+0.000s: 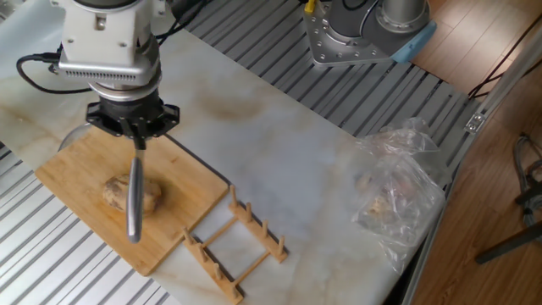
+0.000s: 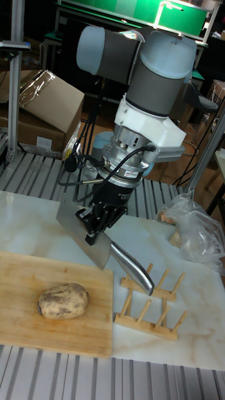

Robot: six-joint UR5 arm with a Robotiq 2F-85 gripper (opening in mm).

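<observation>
My gripper (image 2: 95, 233) is shut on a cleaver, pinching it near where blade and handle meet. The steel handle (image 2: 132, 268) slants down to the right in exterior view 3, while the broad blade (image 2: 79, 230) reaches up to the left. From exterior view 2, the handle (image 1: 135, 199) hangs in front of the gripper (image 1: 138, 142), and the blade is mostly hidden. A brown potato (image 2: 63, 301) lies on the wooden cutting board (image 2: 76, 337); in exterior view 2 the handle partly covers the potato (image 1: 151, 195). The cleaver is held above the table, clear of the potato.
Beside the board stands a wooden peg rack (image 1: 222, 230), empty. A clear plastic bag (image 1: 402, 199) with something inside lies near the table's far edge. Bare marbled tabletop (image 1: 288, 152) stretches between rack, bag and robot base (image 1: 347, 38).
</observation>
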